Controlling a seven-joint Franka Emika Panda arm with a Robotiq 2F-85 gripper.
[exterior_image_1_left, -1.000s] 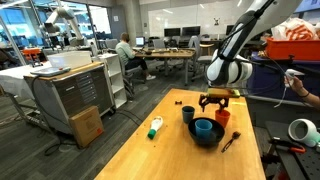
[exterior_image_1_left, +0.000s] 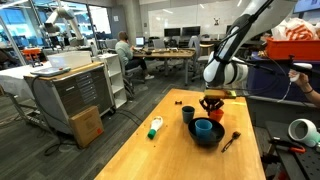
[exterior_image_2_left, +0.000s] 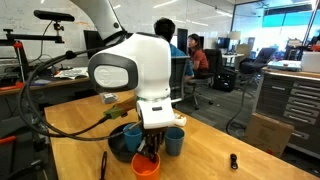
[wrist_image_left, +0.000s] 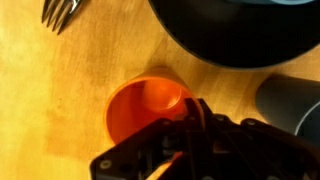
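An orange cup (wrist_image_left: 128, 112) stands open end up in the wrist view, beside the black bowl (wrist_image_left: 225, 35). My gripper is at the cup's rim, its fingers shut on the wall of the cup. In exterior view 2 the orange cup (exterior_image_2_left: 146, 166) is right below the gripper (exterior_image_2_left: 151, 147). Whether the cup's base touches the table is hard to tell. From exterior view 1, the gripper (exterior_image_1_left: 212, 104) partly covers the cup.
A blue cup (exterior_image_1_left: 203, 129) sits in the black bowl. Close to the bowl stands a dark grey cup (exterior_image_1_left: 188, 114), and a fork (exterior_image_1_left: 231, 141) lies on its other side. A white-and-green item (exterior_image_1_left: 155, 126) is farther along the table, where much wood is bare.
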